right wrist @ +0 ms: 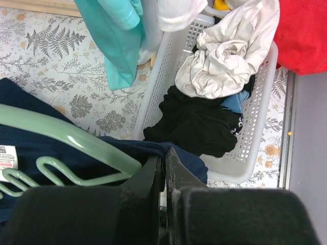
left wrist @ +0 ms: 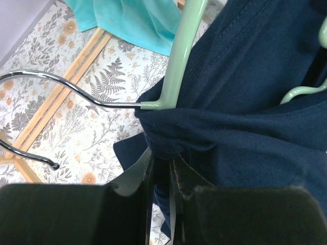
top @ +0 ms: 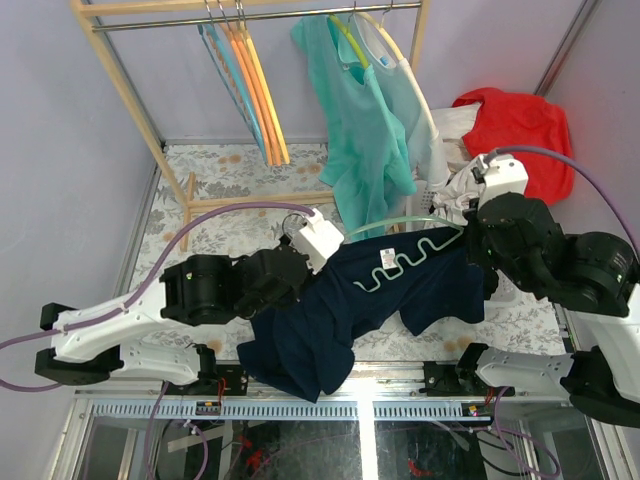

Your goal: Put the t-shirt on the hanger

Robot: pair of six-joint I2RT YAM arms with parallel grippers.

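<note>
The navy t-shirt [top: 345, 310] hangs stretched between my two grippers. My left gripper is shut on a bunched fold of it, just below where the hanger's metal hook [left wrist: 76, 88] joins the pale green plastic. One curved arm of the green hanger [top: 400, 220] spans the collar opening, and its wavy inner bar lies over the shirt's inside by the white label [top: 388, 258]. In the right wrist view, the hanger's end [right wrist: 130, 166] sits just left of my right gripper, which is shut on thin navy cloth. The hanger's other arm is hidden.
Behind stands a wooden rack with empty hangers [top: 255, 90] and a hung teal shirt [top: 350, 130]. A white basket [right wrist: 258, 127] of crumpled clothes is below the right gripper; a red cloth [top: 520, 140] lies behind it. The floor at left is clear.
</note>
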